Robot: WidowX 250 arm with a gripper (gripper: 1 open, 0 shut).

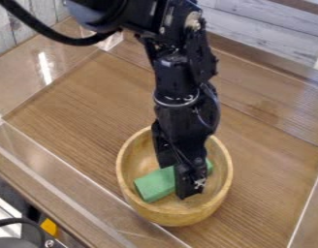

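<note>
A wooden bowl [140,201] rests on the wooden table near the bottom centre. Inside it lies a green block [154,183], partly covered by the black gripper [180,180], which is lowered into the bowl over the block's right part. Whether the fingers touch or hold the block cannot be told, as the arm hides much of it.
Bare wooden table [71,116] surrounds the bowl on the left and right. A white plank wall [278,29] stands at the back. Cables and a small yellow object [47,227] are at the lower left, beyond the table's edge.
</note>
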